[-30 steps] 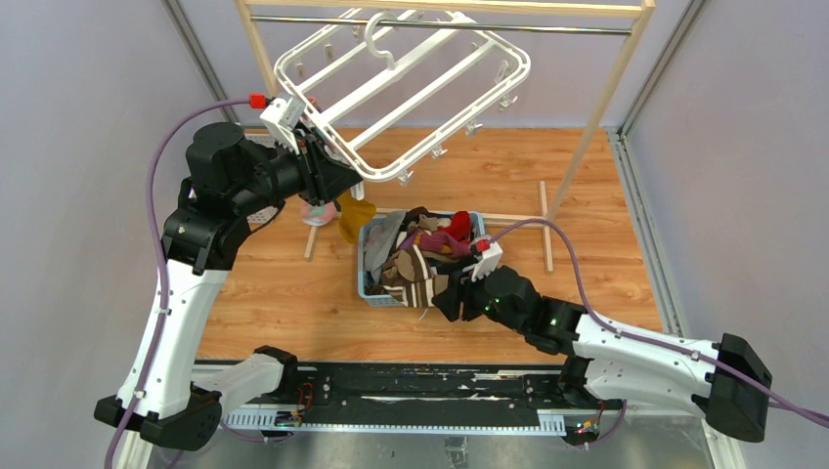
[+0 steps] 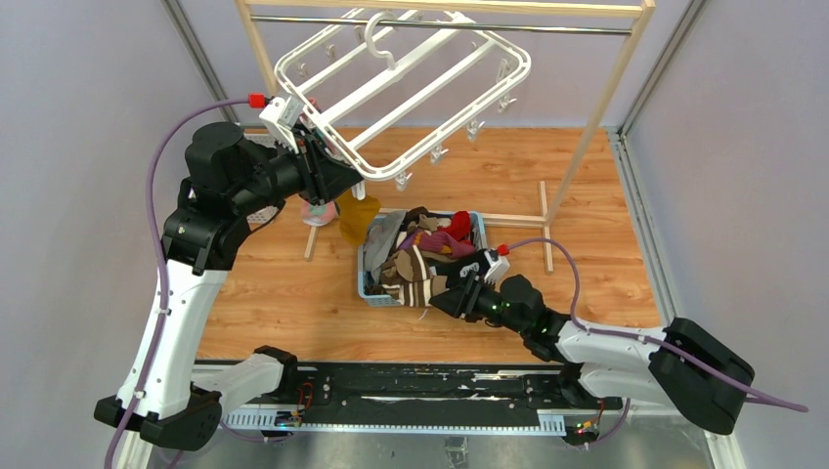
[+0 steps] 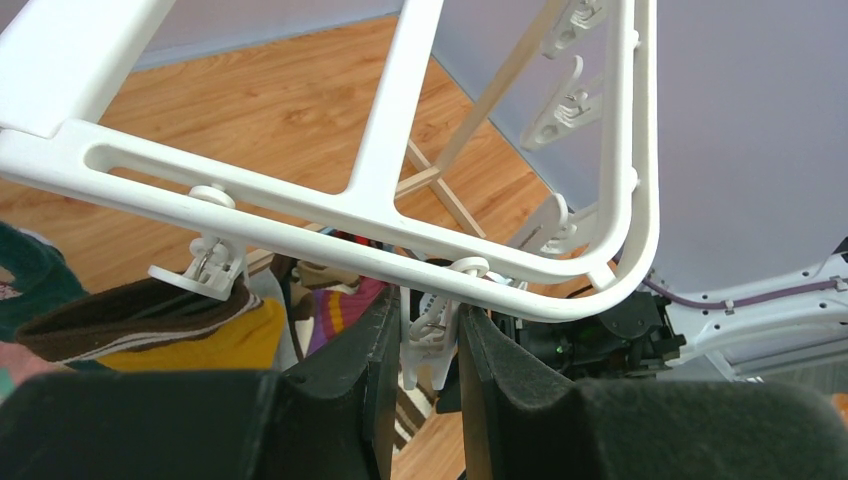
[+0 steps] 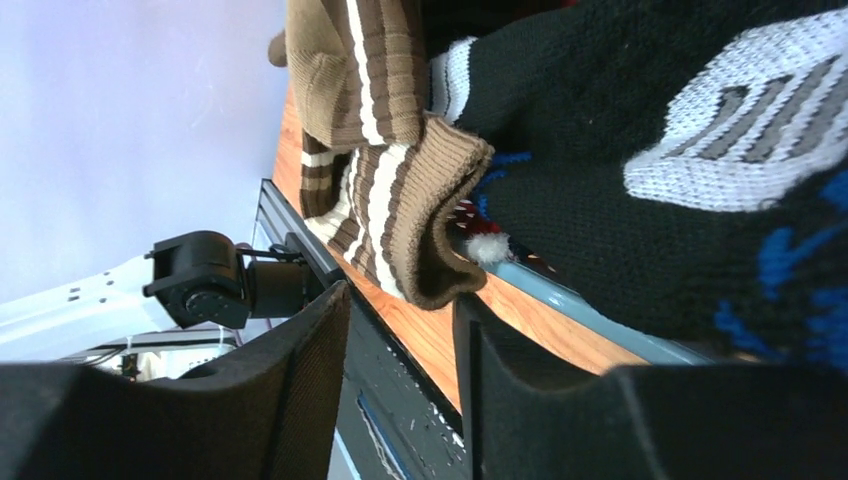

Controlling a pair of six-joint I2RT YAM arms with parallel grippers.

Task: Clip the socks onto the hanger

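Observation:
The white hanger (image 2: 411, 103) hangs from the metal bar. My left gripper is shut on one of its clips (image 3: 431, 345) at the hanger's near corner; no sock shows in that clip. Below, the blue basket (image 2: 366, 290) holds a heap of socks. A brown-and-white striped sock (image 4: 385, 205) hangs over the basket's near side, its tan cuff (image 4: 435, 265) facing my right gripper. This gripper stands part open, the cuff's edge by its fingertips, and no firm hold shows. In the top view the right gripper (image 2: 448, 305) is at that sock's end.
A black sock (image 4: 590, 150) with a grey-white patch lies beside the striped one. Brown-trimmed yellow cloth (image 3: 240, 335) hangs below the hanger from a clip (image 3: 205, 265). The wooden frame (image 2: 587, 147) stands to the right; the front floor is clear.
The right gripper has shifted slightly at the striped sock's cuff. The left arm has stayed at the hanger clip.

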